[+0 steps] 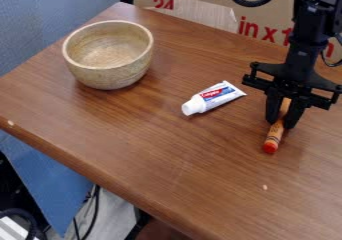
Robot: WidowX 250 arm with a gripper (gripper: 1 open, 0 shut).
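Note:
My black gripper [283,109] is lowered at the right of the wooden table, over an orange crayon [275,135] with a red tip pointing toward the front. The fingers sit around the crayon's upper part; whether they are closed on it I cannot tell. Left of it lies a white toothpaste tube [214,96] with a red and blue label. Farther back at the left stands a pale beige bowl [107,72], empty as far as shows.
A cardboard box [187,4] stands behind the table. The table's left edge drops to a blue surface [47,174] and cables. The front of the tabletop [160,164] is clear.

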